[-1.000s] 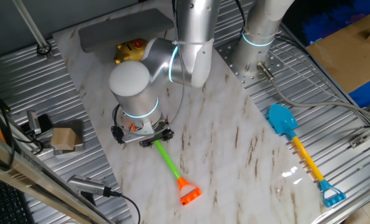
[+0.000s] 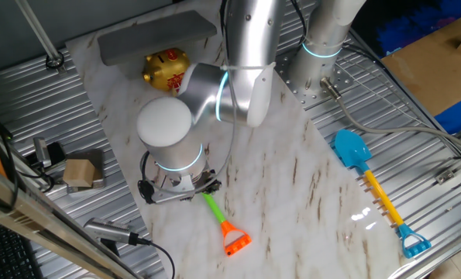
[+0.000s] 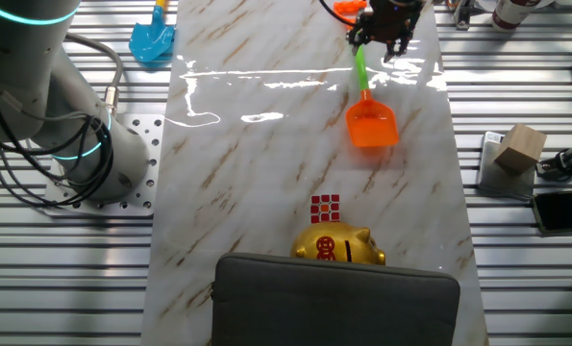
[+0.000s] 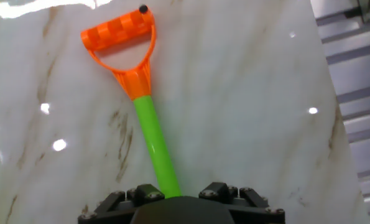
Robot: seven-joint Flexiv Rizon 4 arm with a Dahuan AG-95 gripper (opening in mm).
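Observation:
A toy shovel lies on the marble-patterned board, with an orange blade, a green shaft and an orange D-shaped handle. My gripper hovers over the shaft, its fingers spread apart, one on each side of the green shaft in the wrist view. How high the fingertips stand above the board is hard to judge. In exterior view 1, the gripper and wrist cover the shovel's blade.
A golden piggy bank, a red-faced cube and a dark grey case sit at one end of the board. Beside the robot base, a blue and yellow shovel lies at the board's edge. A wooden block stands off the board.
My gripper has moved toward the handle end, covering more of the green shaft in exterior view 1. The shovel has stayed in place.

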